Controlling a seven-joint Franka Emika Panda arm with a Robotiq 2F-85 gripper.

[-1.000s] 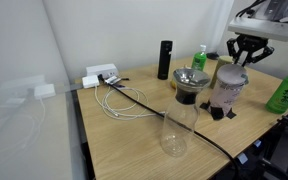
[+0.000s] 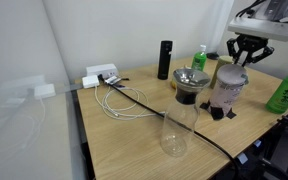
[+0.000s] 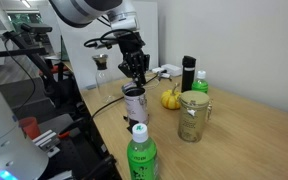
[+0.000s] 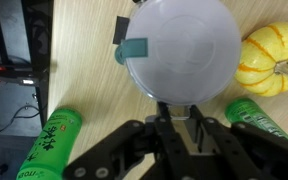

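Note:
A pale cylindrical canister (image 2: 222, 97) stands upright on the table below my gripper (image 2: 241, 63). Its round whitish lid (image 2: 231, 74) looks slightly tilted at the top. In the wrist view the lid (image 4: 184, 45) fills the upper middle, with a teal clip (image 4: 135, 48) on its left side. My gripper is shut on the near edge of this lid; the fingertips hide the exact contact. From the other side, the canister (image 3: 136, 107) shows beneath the gripper (image 3: 138, 80); whether the lid is fully clear of the rim cannot be told.
Close around the canister are a green bottle (image 3: 142, 155), a lidded jar (image 3: 193, 115) and a small yellow-orange pumpkin (image 4: 269, 58). A glass carafe with a metal top and a black cable (image 2: 164, 113) are to its left. The front-left table is clear.

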